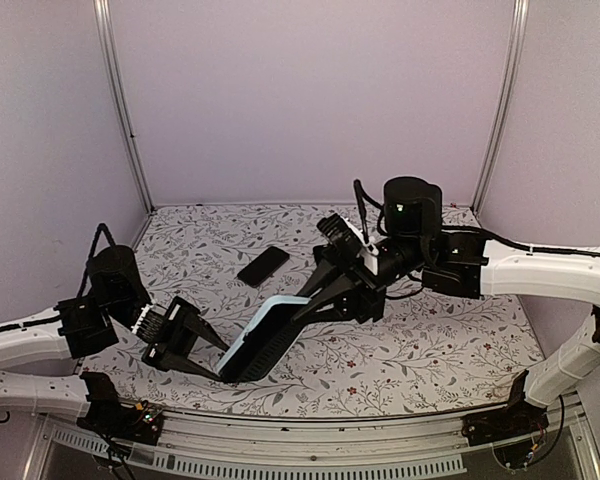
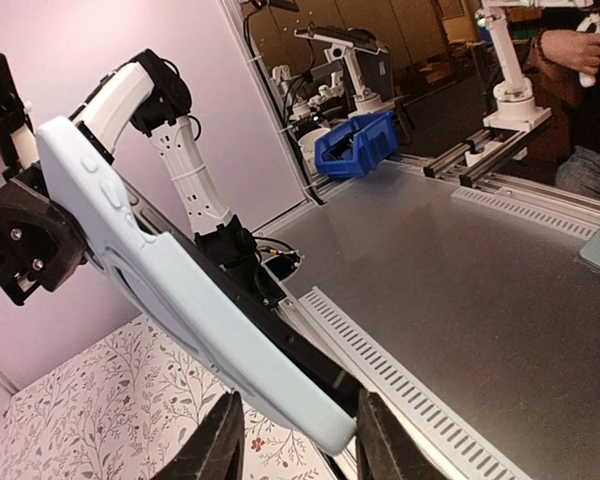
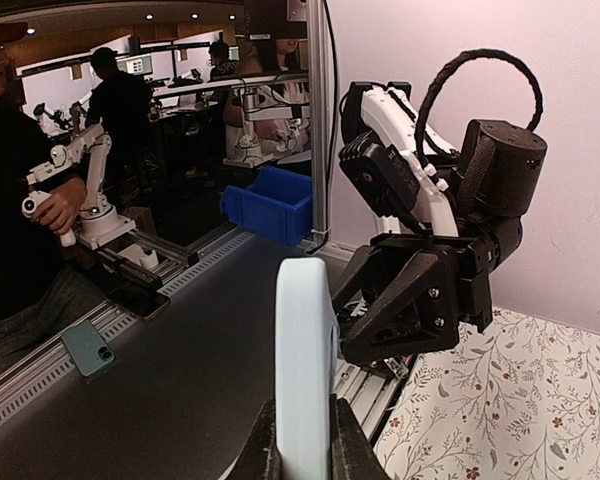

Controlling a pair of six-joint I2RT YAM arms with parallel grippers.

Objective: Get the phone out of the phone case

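Note:
A light-blue phone case (image 2: 190, 290) with a dark body along it, seen as (image 1: 265, 340) in the top view, is held tilted in the air. My right gripper (image 1: 318, 295) is shut on its upper end; in the right wrist view the case (image 3: 303, 350) stands between the fingers. My left gripper (image 1: 218, 360) is part open at the lower end, its fingertips either side of or just below the case's corner; whether they touch it I cannot tell. Whether the dark body is wholly inside the case is unclear.
A black phone-shaped object (image 1: 263, 266) lies on the floral mat (image 1: 430, 350) at the back middle-left. The rest of the mat is largely clear beneath the arms. Walls border the back and sides.

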